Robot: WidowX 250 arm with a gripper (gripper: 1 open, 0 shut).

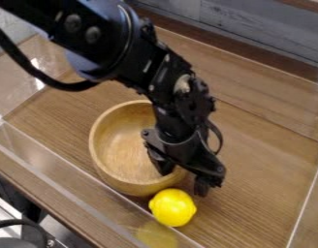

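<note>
My black gripper (182,167) hangs over the right part of a wooden bowl (112,145), low near its rim. Whether its fingers are open or shut is hard to tell, as the dark parts hide each other. A yellow lemon-like object (173,207) lies on the table just outside the bowl, below the gripper at the bowl's front right.
The wooden tabletop (259,184) is clear to the right and behind. A clear plastic edge runs along the lower left, with a black cable below it. A pale wall stands at the back.
</note>
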